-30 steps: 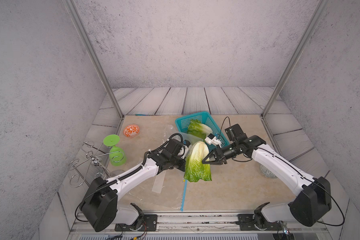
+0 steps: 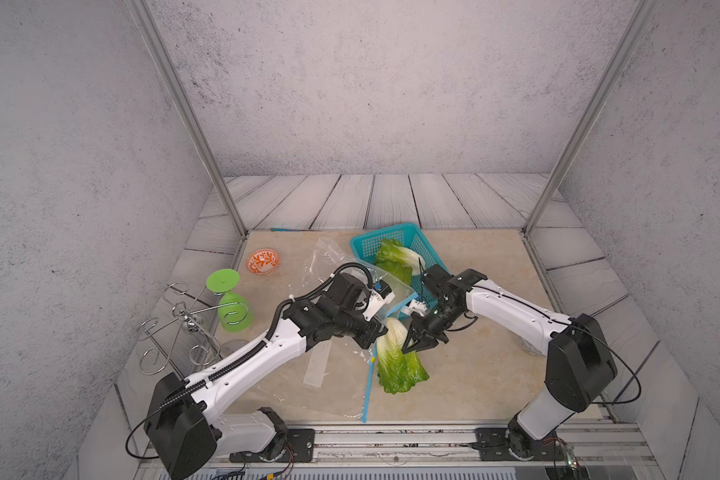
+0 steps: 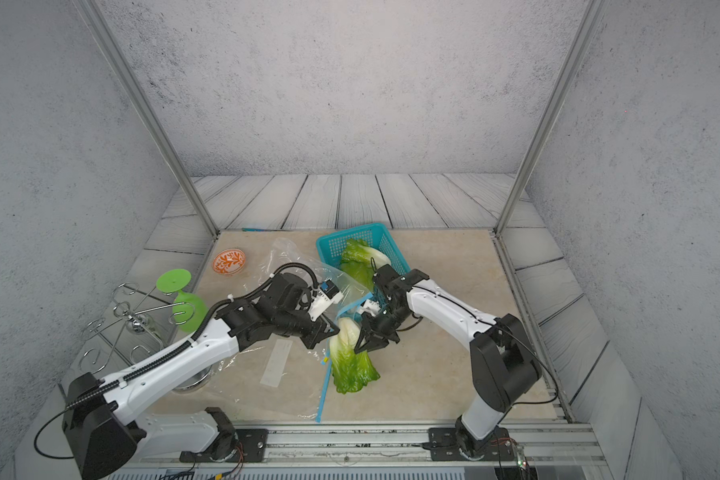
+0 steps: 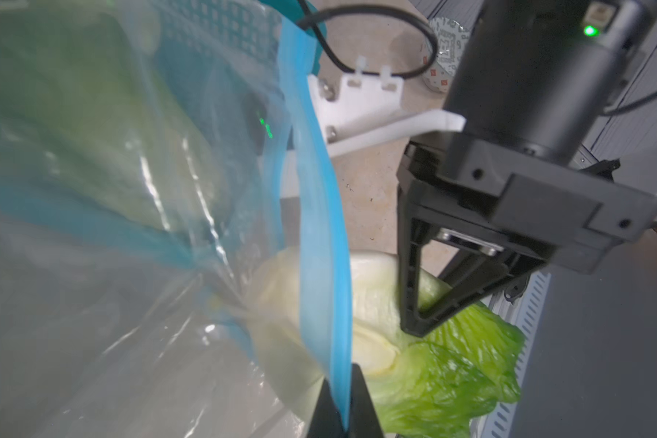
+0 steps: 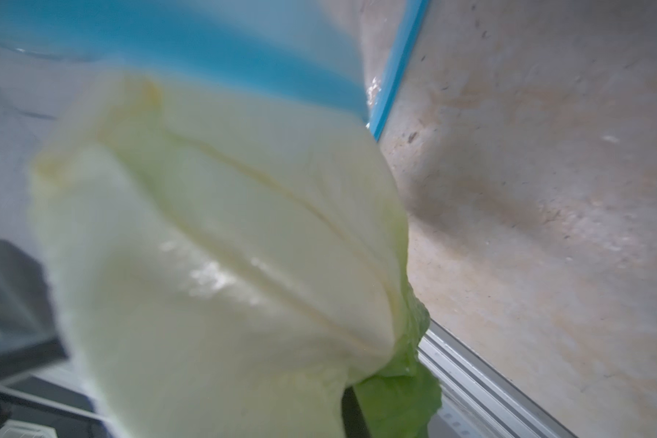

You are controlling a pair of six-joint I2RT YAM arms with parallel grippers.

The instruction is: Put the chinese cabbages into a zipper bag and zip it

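Observation:
A clear zipper bag [image 4: 95, 314] with blue zip strips hangs from my left gripper [image 2: 376, 334], which is shut on the strip at its edge, seen in the left wrist view. My right gripper [image 2: 410, 342] is shut on a pale-stemmed, green-leafed cabbage [image 3: 348, 368] beside the bag's opening; in the left wrist view its black fingers press into the leaves. The cabbage's white end [image 5: 219, 233] reaches against the bag's blue edge. More cabbage [image 2: 392, 260] lies in the teal basket [image 2: 364, 240] behind.
On the left stand a wire rack [image 2: 176, 336], a green plastic piece [image 2: 234, 316] and an orange-patterned bowl [image 2: 262, 261]. Clear plastic lies across the table's left middle. The table's right half [image 2: 496, 376] is mostly clear.
My right gripper has brought the cabbage down toward the front from a higher position. The left gripper has moved slightly up and right, lifting the bag edge.

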